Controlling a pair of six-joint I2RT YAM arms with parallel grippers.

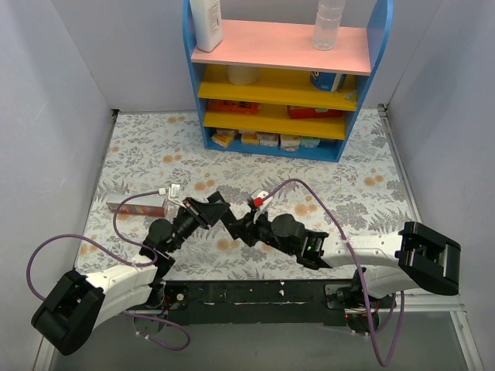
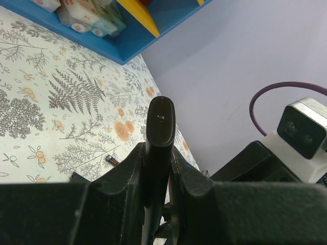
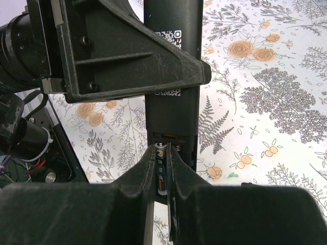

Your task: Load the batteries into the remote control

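The black remote control [image 3: 173, 120] is held off the table by my left gripper, which is shut around its body. Its open battery compartment shows in the right wrist view. A dark battery [image 3: 161, 176] lines up lengthwise with the left side of that compartment, between the fingers of my right gripper, shut on it. Whether the battery is fully seated cannot be told, as the fingers cover much of it. To its right, a metal spring [image 3: 178, 148] is partly visible. Another battery [image 2: 111, 160] lies on the table in the left wrist view.
A small dark object [image 2: 77, 177] lies on the table, partly hidden by the left gripper. A box [image 1: 138, 205] sits at the table's left, and the blue shelf [image 1: 340, 147] stands at the back. The patterned table [image 1: 340, 201] is largely clear between.
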